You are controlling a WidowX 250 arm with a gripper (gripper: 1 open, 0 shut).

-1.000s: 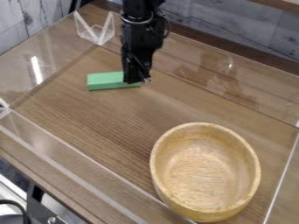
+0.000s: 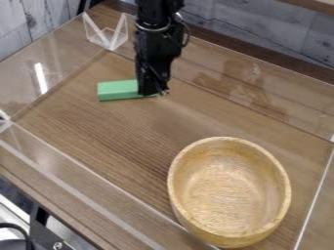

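My black gripper (image 2: 148,84) hangs down from the top centre over the wooden table, its tip at the right end of a flat green block (image 2: 117,90). It looks shut. Whether it touches the block or has anything thin between its fingers I cannot tell.
A large tan round bowl (image 2: 229,233) sits at the lower right. A clear plastic piece (image 2: 104,27) stands at the upper left by the wall. The centre and upper right of the table are clear.
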